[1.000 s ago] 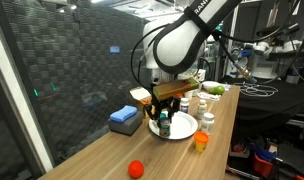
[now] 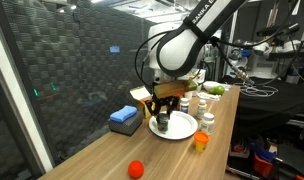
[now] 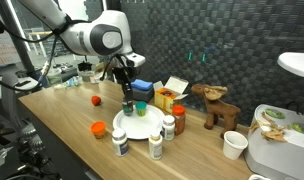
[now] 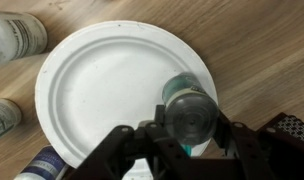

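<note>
A small jar with a grey, round top [image 4: 192,117] sits between the fingers of my gripper, which is shut on it. Under the jar lies a white plate [image 4: 82,95], and in exterior view 2 the jar [image 3: 128,109] appears over the plate's far left part. Beside it there is a teal cup [image 3: 141,107]; in the wrist view the jar and fingers hide most of the cup. Exterior view 1 has the gripper [image 2: 162,114] pointing down at the plate [image 2: 180,129]. Whether the jar touches the plate, I cannot tell.
Several bottles [image 3: 120,144] stand around the plate's near and right sides, with an orange cup [image 3: 98,129] at the left. Behind are a blue sponge on a dark grey box [image 2: 124,126], an open yellow carton [image 3: 170,95] and a brown toy animal [image 3: 218,105]. A red ball [image 2: 136,169] lies on otherwise clear wood.
The gripper and jar have shifted slightly over the plate. The plate, bottles and red ball stay where they were.
</note>
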